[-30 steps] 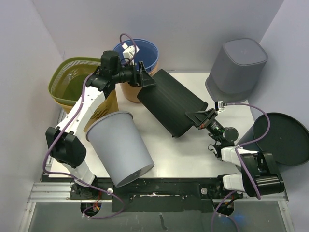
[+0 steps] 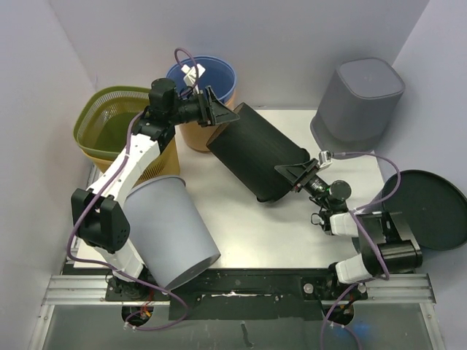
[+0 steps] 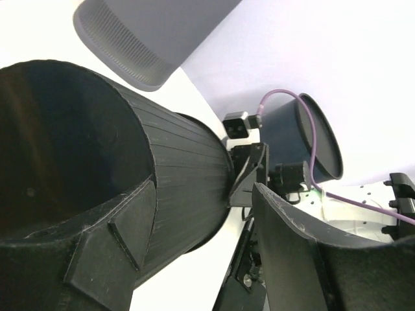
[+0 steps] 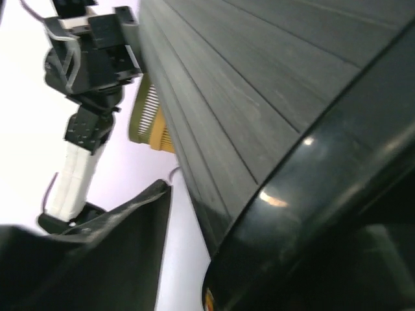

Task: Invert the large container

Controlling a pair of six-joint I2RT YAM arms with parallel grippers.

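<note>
The large black container (image 2: pixel 255 153) lies tilted on its side, raised diagonally between the grippers in the top view, its left end higher in the frame. My left gripper (image 2: pixel 222 111) is part open at that upper left end; in the left wrist view its fingers frame the container's ribbed wall (image 3: pixel 181 168) and dark end face. My right gripper (image 2: pixel 295 173) is at the lower right end; in the right wrist view the container's glossy rim (image 4: pixel 292 207) fills the space beside a finger. Whether either gripper is clamped on it is unclear.
A grey cylinder (image 2: pixel 168 226) lies at the front left. A yellow-green basket (image 2: pixel 109 146) and blue-topped bin (image 2: pixel 204 124) stand behind. A grey container (image 2: pixel 357 102) is at back right, a black one (image 2: pixel 430 211) at right. The white table (image 2: pixel 241 233) is clear at front middle.
The left gripper has risen slightly away from the container's upper end. The right arm has shifted slightly upward in the top view. The grey cylinder has moved to the left.
</note>
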